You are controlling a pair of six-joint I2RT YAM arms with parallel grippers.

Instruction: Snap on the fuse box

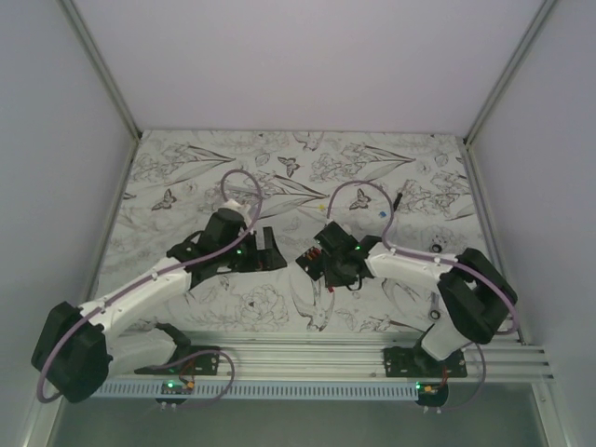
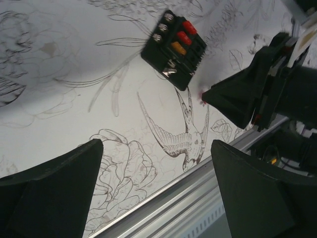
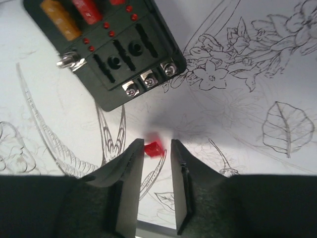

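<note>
The black fuse box (image 1: 309, 263) lies on the patterned mat, with red and orange fuses along one side and empty slots visible in the right wrist view (image 3: 129, 54). My right gripper is at the lower right of the box, fingers part open, with a small red piece (image 3: 153, 148) between or just beyond the fingertips; whether it is gripped is unclear. My left gripper (image 1: 268, 250) stands open to the left of the box, nothing between its fingers.
A small yellow piece (image 1: 320, 207), a blue piece (image 1: 382, 214) and a dark tool (image 1: 398, 199) lie toward the back right. The mat's left and back areas are otherwise clear. A metal rail runs along the front edge.
</note>
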